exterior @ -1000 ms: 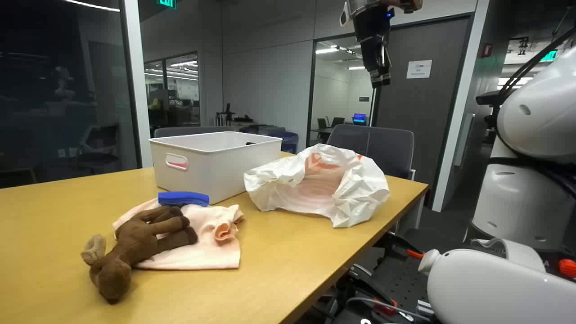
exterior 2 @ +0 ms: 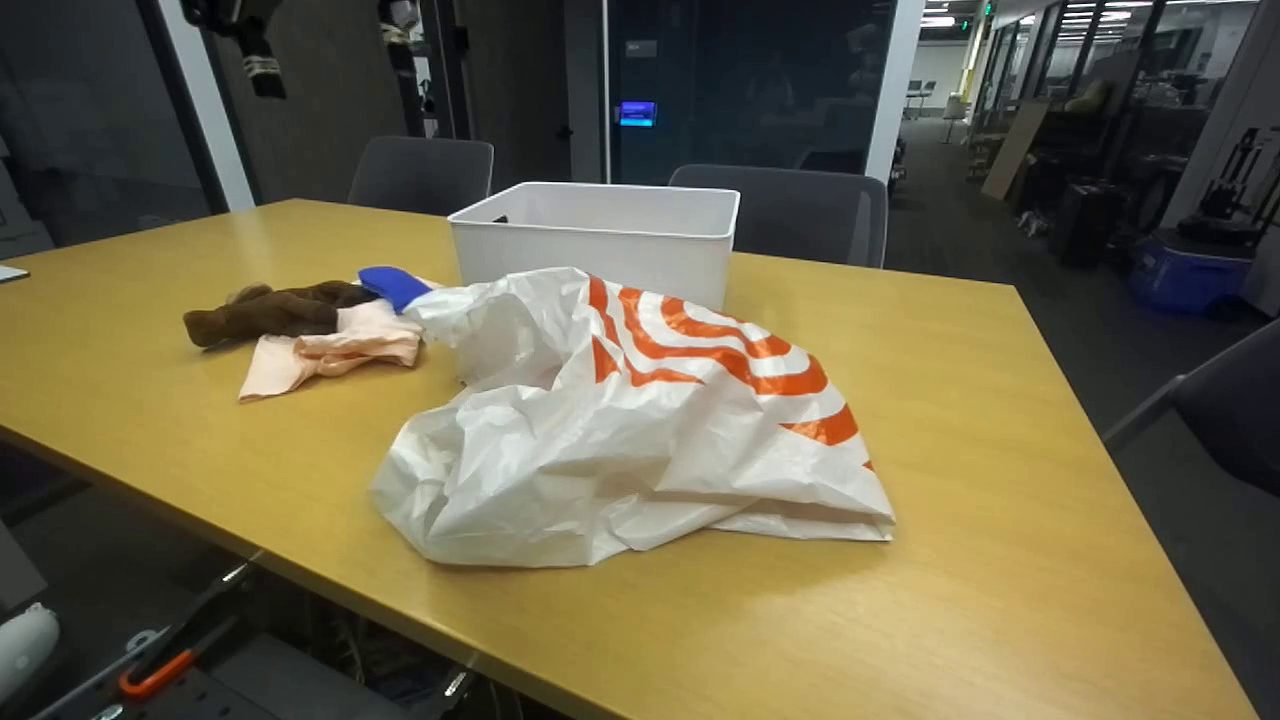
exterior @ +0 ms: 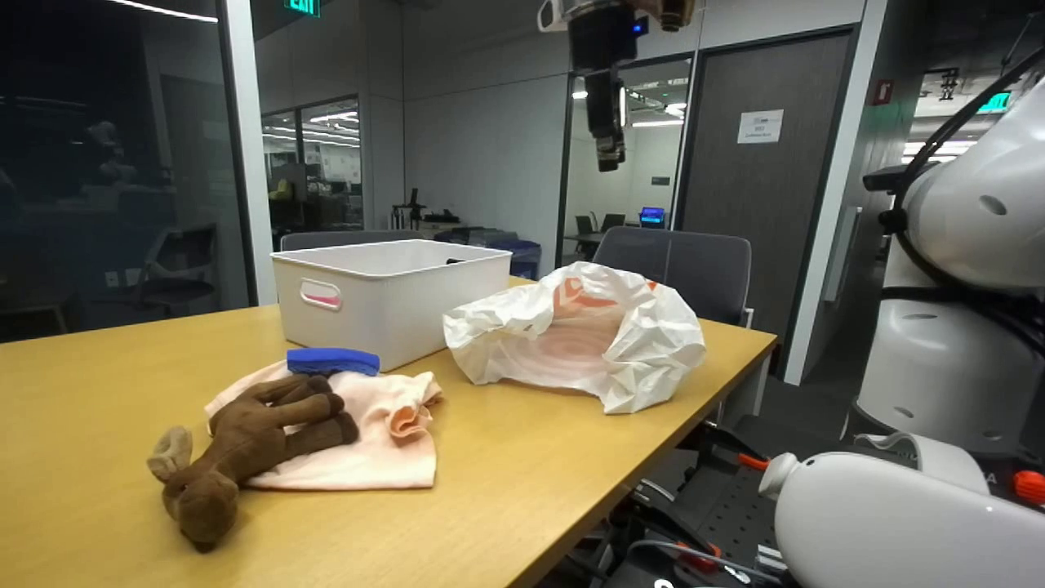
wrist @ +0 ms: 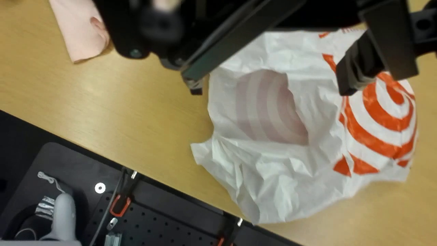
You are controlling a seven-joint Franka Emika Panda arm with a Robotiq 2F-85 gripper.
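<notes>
My gripper is open and empty, its two fingers spread wide in the wrist view. In exterior view 1 the gripper (exterior: 609,157) hangs high above the table, over the bag's area. A crumpled white plastic bag (exterior 2: 624,444) with orange stripes lies on the table, its mouth facing the plush and cloth side. Left of it in exterior view 1, a brown plush animal (exterior: 250,441) lies on a pale pink cloth (exterior: 387,456). A blue object (exterior: 333,361) rests at the cloth's back edge, close to the bin.
Behind the bag stands a white plastic bin (exterior 2: 600,246); something pink shows through its handle hole. Its inside is mostly hidden. The wooden table (exterior 2: 1032,576) is clear to the right in exterior view 2. Chairs (exterior 2: 786,216) stand beyond the far edge.
My gripper has moved left in exterior view 1 and sits slightly lower, still high over the table. The bag, bin, plush, cloth and blue object have not moved.
</notes>
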